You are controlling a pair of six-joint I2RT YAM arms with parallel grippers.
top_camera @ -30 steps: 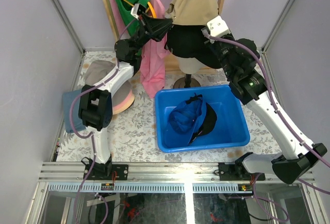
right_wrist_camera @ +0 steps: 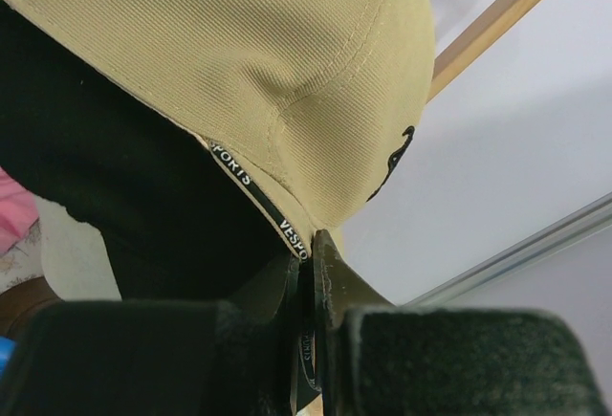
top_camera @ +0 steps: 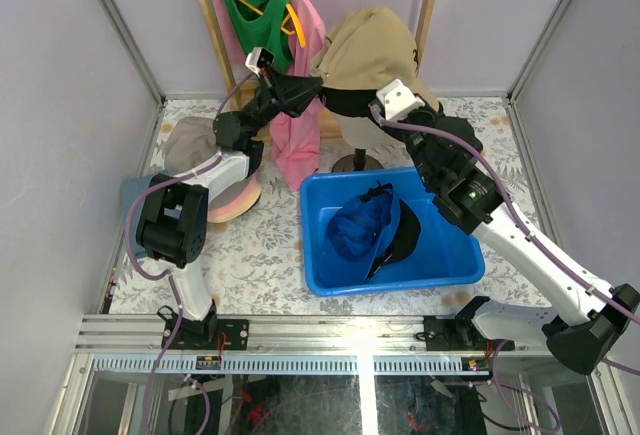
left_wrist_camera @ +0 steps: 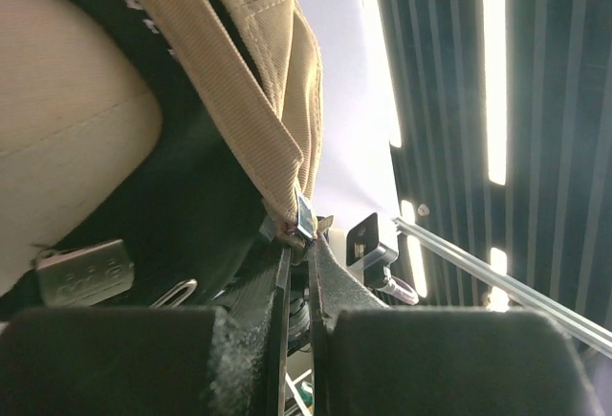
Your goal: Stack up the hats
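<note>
A tan hat (top_camera: 370,45) is stretched between both grippers over the head stand (top_camera: 360,133), above a black cap (top_camera: 347,102) that it partly covers. At the hat's left edge, my left gripper (top_camera: 321,87) is shut on its rim; in the left wrist view the tan fabric (left_wrist_camera: 215,81) runs down into the fingertips, beside the black cap with its metal buckle (left_wrist_camera: 84,273). My right gripper (top_camera: 380,112) is shut on the opposite side, pinching the lettered inner band (right_wrist_camera: 253,191) in the right wrist view. Whether the tan hat rests on the black cap cannot be told.
A blue bin (top_camera: 450,255) holding a blue and black cap (top_camera: 365,230) sits in front of the stand. At the left lie further hats (top_camera: 190,145). Pink clothing (top_camera: 295,145) and a green top (top_camera: 262,25) hang from the wooden rack (top_camera: 432,0) behind.
Both grippers have moved toward the front and slightly left, bringing the tan hat with them. It now covers more of the black cap. The bin and its cap have not moved.
</note>
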